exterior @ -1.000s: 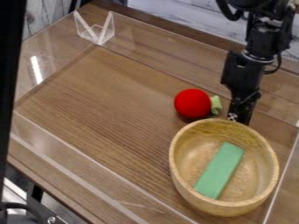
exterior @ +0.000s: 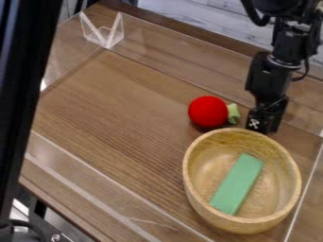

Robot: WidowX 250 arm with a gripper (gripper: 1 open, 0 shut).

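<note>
The black gripper [exterior: 263, 118] points down at the right of the table, low beside a red ball [exterior: 207, 112] and a small pale green object [exterior: 232, 112] touching the ball's right side. Its fingertips are dark and hard to make out, just behind the rim of a light wooden bowl [exterior: 203, 163]. A flat green block [exterior: 237, 183] lies inside the bowl.
The wooden table [exterior: 113, 132] is clear across its middle and left. A clear plastic V-shaped stand [exterior: 104, 33] stands at the back left. A black post or edge runs down the left side, and a pale wall is at the back.
The gripper has shifted very slightly to the right. The ball, bowl and block look unchanged.
</note>
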